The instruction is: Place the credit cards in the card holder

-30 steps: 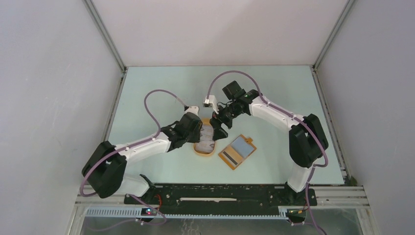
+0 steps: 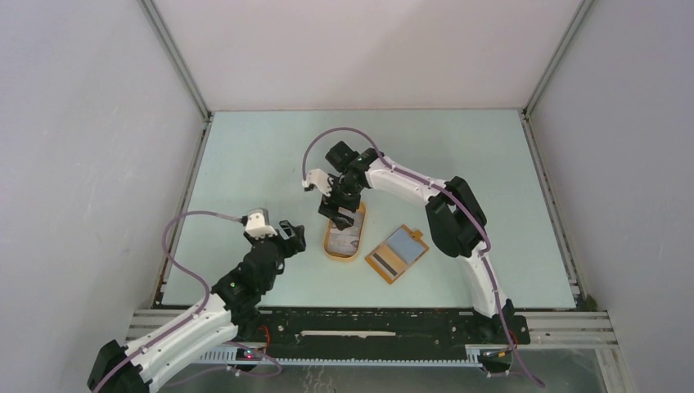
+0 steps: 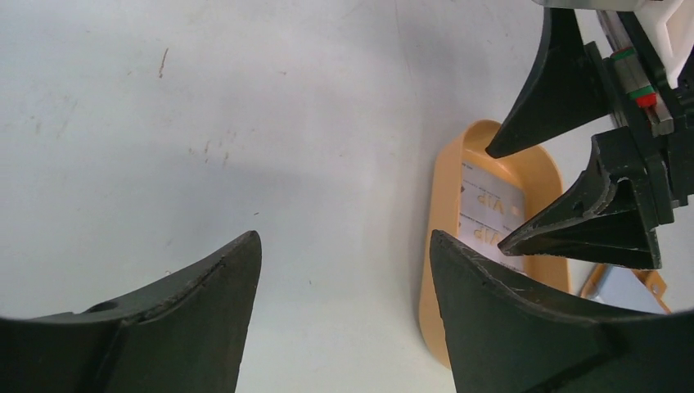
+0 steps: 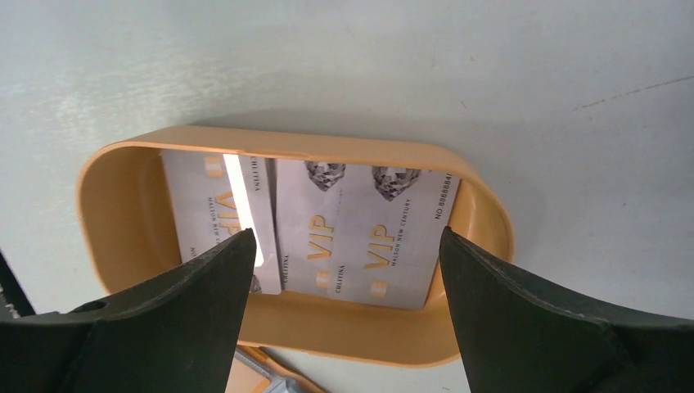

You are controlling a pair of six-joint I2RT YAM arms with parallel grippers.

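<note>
An orange tray [image 2: 358,250] stands mid-table, with several silver VIP cards [image 4: 360,229] lying flat inside it. To its right is the brown card holder [image 2: 383,265], with a blue-grey panel [image 2: 406,245] on its upper part. My right gripper hovers above the tray, fingers apart and nothing between them. My left gripper is open over bare table, left of the tray. In the left wrist view, the fingers [image 3: 556,98] of the right gripper reach over the tray's far part, covering some of the cards.
Bare table [image 2: 262,155] stretches behind and left of the tray. The right arm [image 2: 409,184] crosses above the table behind the card holder. A dark front rail [image 2: 344,319] runs along the near edge.
From beside the tray, my left arm has drawn back left and toward the front. My right gripper has moved left, coming over the tray. Tray and card holder have stayed put.
</note>
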